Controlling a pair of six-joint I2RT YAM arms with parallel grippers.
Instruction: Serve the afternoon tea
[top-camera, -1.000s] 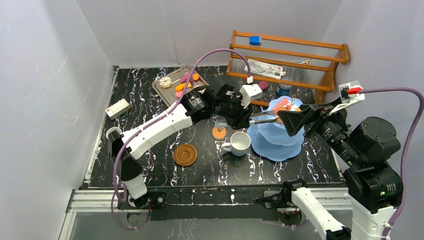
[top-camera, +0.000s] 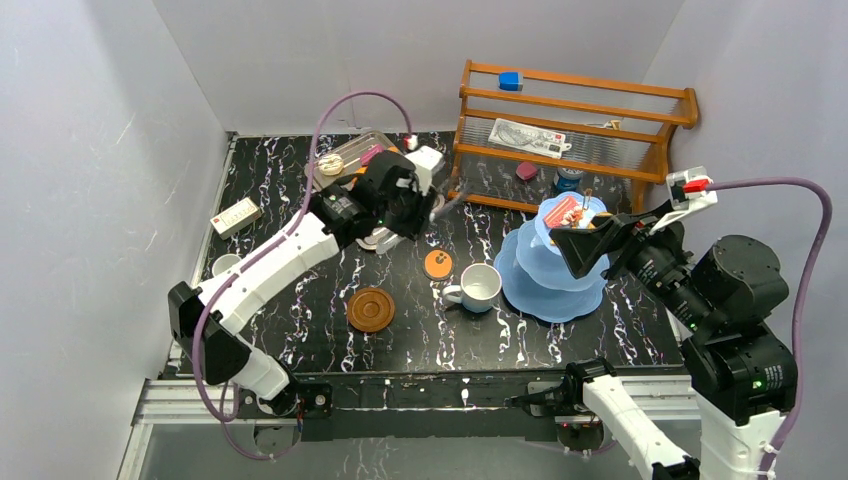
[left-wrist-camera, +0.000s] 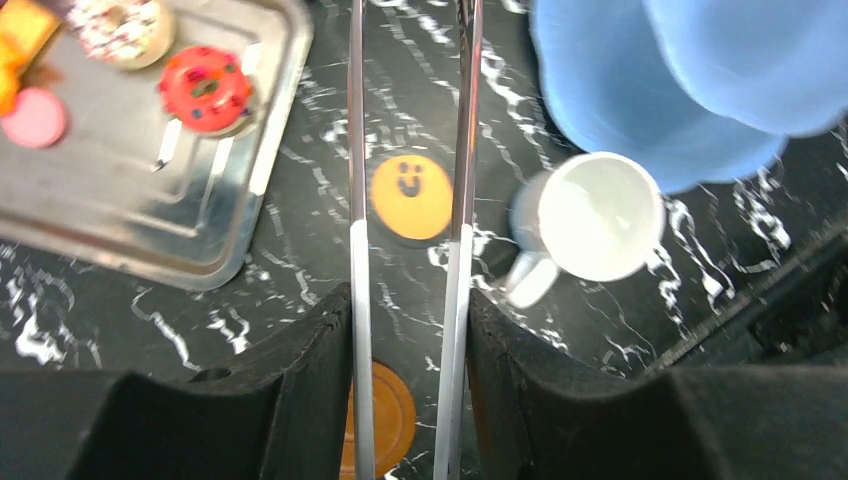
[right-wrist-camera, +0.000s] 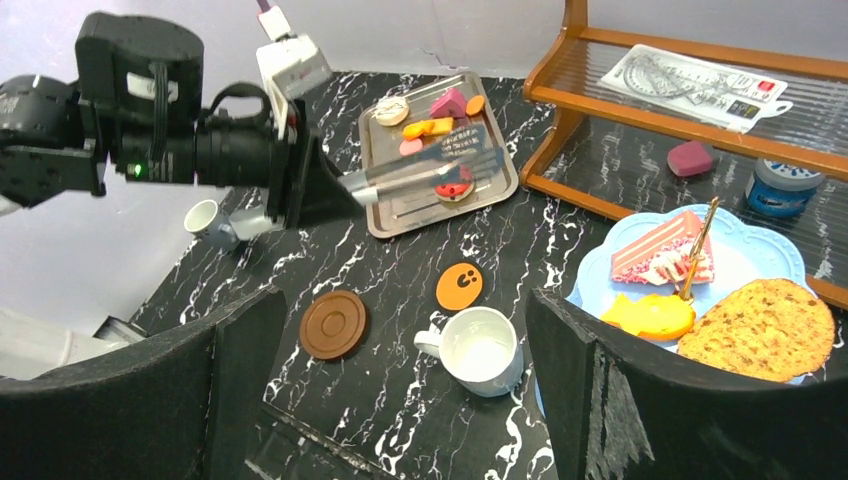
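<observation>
My left gripper has a pair of clear-handled metal tongs (left-wrist-camera: 359, 270) between its fingers, the two arms apart. The tongs' tips lie outside the left wrist view; in the right wrist view the blurred tongs reach over the metal tray (right-wrist-camera: 372, 170). On the tray sit a red-topped treat (left-wrist-camera: 205, 90), a cream-topped round one (right-wrist-camera: 391, 111) and a pink piece (right-wrist-camera: 449, 104). A blue tiered stand (top-camera: 545, 290) holds a pink cake slice (right-wrist-camera: 655, 252), a yellow piece (right-wrist-camera: 650, 315) and a round flat pastry (right-wrist-camera: 765, 330). Above the stand, my right gripper (top-camera: 575, 252) is open and empty.
A white mug (top-camera: 482, 285) stands left of the stand, beside an orange coaster (top-camera: 438, 264). A brown coaster (top-camera: 370, 310) lies nearer the front. The wooden rack (top-camera: 580, 140) stands at the back right. A small box (top-camera: 236, 217) and a cup (top-camera: 226, 264) are far left.
My left gripper has swung left with the tongs, from beside the tiered stand toward the tray. The right arm has shifted only slightly, still above the stand.
</observation>
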